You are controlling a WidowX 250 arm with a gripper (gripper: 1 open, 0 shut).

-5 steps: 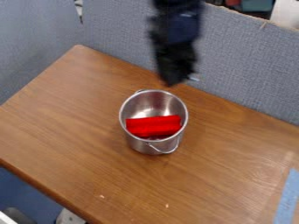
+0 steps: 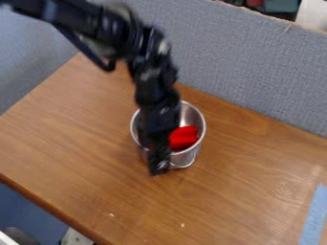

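Note:
A steel pot (image 2: 193, 120) stands on the wooden table (image 2: 76, 153) with a red object (image 2: 182, 137) inside. My black gripper (image 2: 159, 153), motion-blurred, reaches down from the upper left over the pot's left part and hides much of it and of the red object. Whether it is inside or in front of the pot I cannot tell, nor the state of its fingers.
Grey padded walls (image 2: 255, 67) border the table at the back and upper left. The table is clear to the left and right of the pot. A light blue strip (image 2: 315, 215) lies at the right edge.
My gripper has moved down and left from above the pot's back right to over its left front, now covering part of the pot and red object.

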